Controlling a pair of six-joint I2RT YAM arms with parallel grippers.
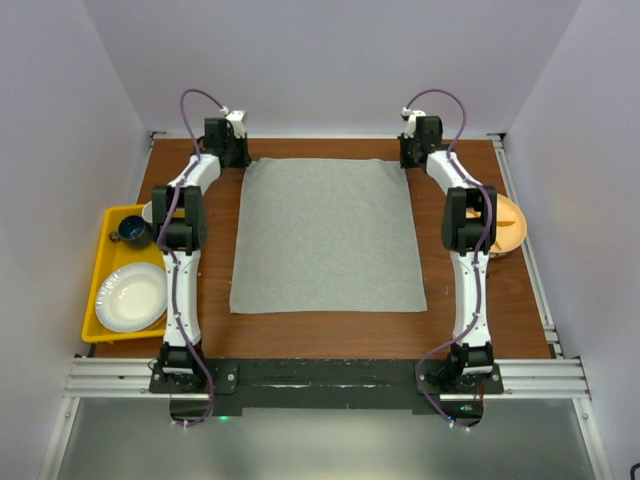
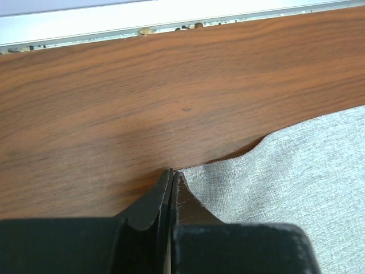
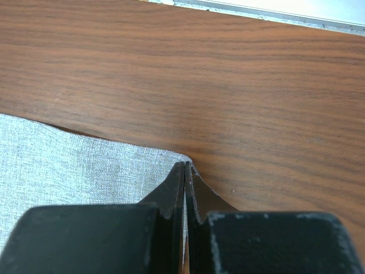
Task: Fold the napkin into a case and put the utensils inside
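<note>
A grey napkin [image 1: 330, 235] lies spread flat and unfolded on the wooden table. At its far left corner my left gripper is shut on the cloth, and the edge beside it rises in a small wrinkle. My right gripper is likewise shut, pinching the napkin's far right corner. From above, both grippers sit at the back of the table, one at each end of the napkin's far edge. Inside the cream bowl [image 1: 519, 232] at the right, an orange-toned piece shows, partly covered by the right arm; I cannot tell what it is.
A yellow tray [image 1: 90, 318] on the left holds a white plate [image 1: 132, 297] and a dark cup [image 1: 133, 231], with another white item partly behind the left arm. A metal rail [image 1: 330, 137] runs along the table's back edge. Bare table shows in front of the napkin.
</note>
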